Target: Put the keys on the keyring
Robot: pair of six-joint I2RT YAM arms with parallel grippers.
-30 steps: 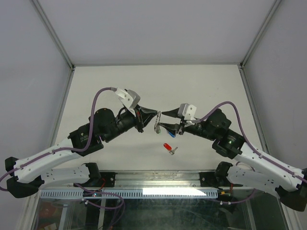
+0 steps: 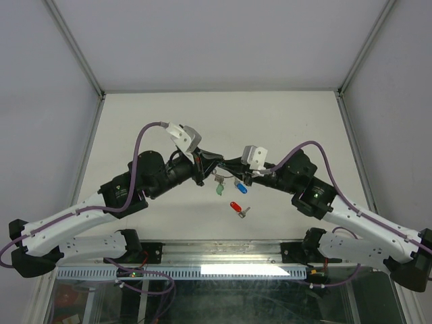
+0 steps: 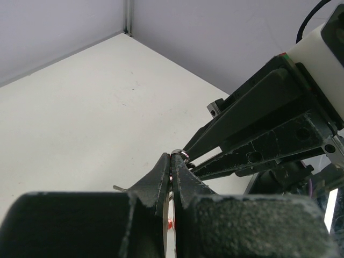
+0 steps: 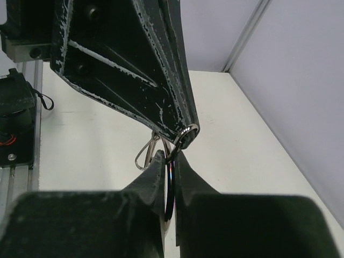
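The thin metal keyring (image 4: 171, 185) is held between the two grippers, mostly hidden by their fingers. My left gripper (image 2: 221, 160) is shut, and the ring curls out from its fingertips in the right wrist view. Meeting it tip to tip, my right gripper (image 2: 227, 163) is shut on the ring, which runs between its pads. Just below them a green key (image 2: 220, 190) shows; whether it hangs from the ring I cannot tell. A blue key (image 2: 241, 187) is partly covered by the right gripper. Apart from these, a red key (image 2: 235, 206) lies on the table.
The white table (image 2: 148, 115) is bare behind and beside the arms. Grey walls (image 2: 223, 47) enclose it, and a metal rail (image 2: 223, 253) runs along the front edge. Both fingertips are so close that they nearly touch.
The right gripper's fingers have come together onto the ring, moving a little left. The ring has turned, and the green key now shows. The left arm has barely shifted.
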